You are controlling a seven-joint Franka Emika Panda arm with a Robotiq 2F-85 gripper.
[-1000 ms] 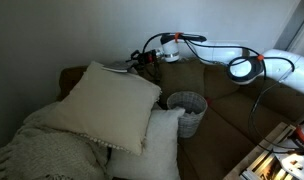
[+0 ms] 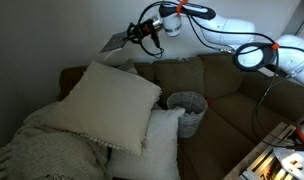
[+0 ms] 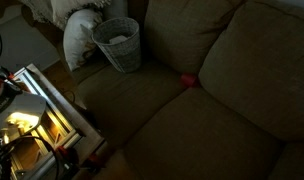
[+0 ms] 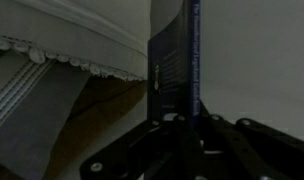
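Observation:
A dark, thin book (image 2: 115,43) is held in the air above the large cream pillow (image 2: 104,103) and close to the wall. My gripper (image 2: 134,33) is shut on one end of it. The wrist view has the same book (image 4: 170,72) standing edge-on, with small pale lettering running along its blue spine (image 4: 196,50). Dimness in the wrist view hides just where the fingers touch it. Exterior view 2 shows neither the book nor the gripper.
On the brown couch (image 2: 217,140), a grey wicker basket (image 2: 188,118) stands to the right of a smaller white pillow (image 2: 152,150). Something pale lies inside that basket (image 3: 112,52). A knitted blanket (image 2: 47,155) covers the left end. The seat right of the basket is clear except for a small red object.
Since about a second ago the arm has moved upward. Since then my gripper has risen, lifting the book higher.

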